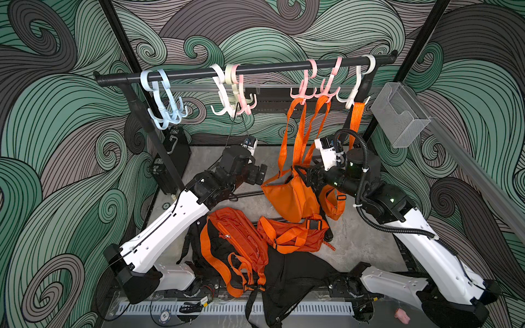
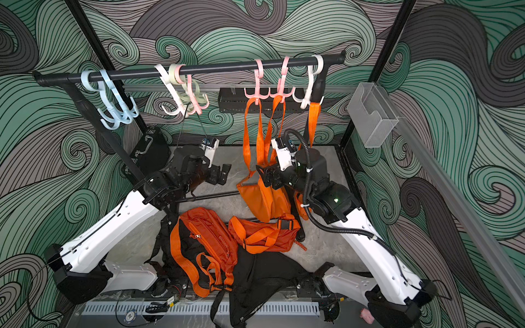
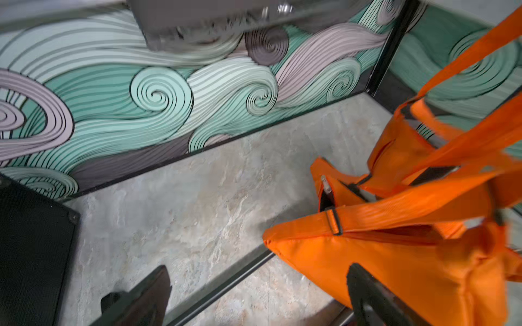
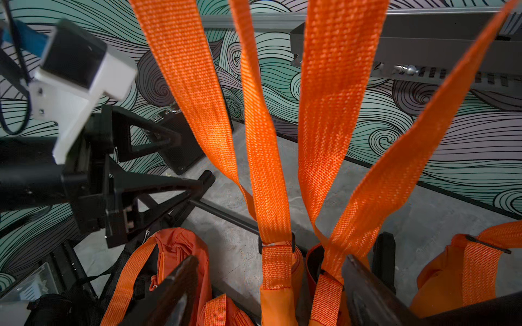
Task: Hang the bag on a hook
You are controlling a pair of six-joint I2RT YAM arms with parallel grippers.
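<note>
An orange bag (image 1: 289, 198) hangs by long straps (image 2: 259, 128) from pink hooks (image 1: 302, 94) on the black rail, its body resting low near the floor. In both top views my right gripper (image 2: 265, 175) is at the bag's straps; in the right wrist view its fingers stand open, with straps running behind and between them. My left gripper (image 1: 257, 173) is left of the bag, open and empty, with the bag to its right in the left wrist view.
More orange straps (image 1: 356, 123) hang at the right. Blue and white hooks (image 1: 221, 95) occupy the rail's left part. Orange-black bags (image 1: 235, 246) lie on the floor at the front. A grey bin (image 1: 399, 114) is at the right wall; a black case (image 1: 169, 164) stands left.
</note>
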